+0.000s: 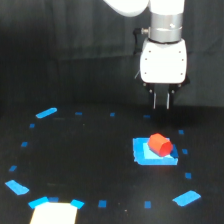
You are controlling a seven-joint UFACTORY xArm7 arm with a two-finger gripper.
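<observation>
A small red block rests on the blue tray at the right of the table. It covers the middle of the tray, with blue showing at the left and along the front. Above the block, clear of it, hangs my white gripper. Its two thin dark fingers point down with a gap between them, and nothing is held there.
A pale block-like object is cut off by the bottom edge at the left. Strips of blue tape, such as a long blue strip, and small blue squares mark the black table. The middle and left are mostly bare.
</observation>
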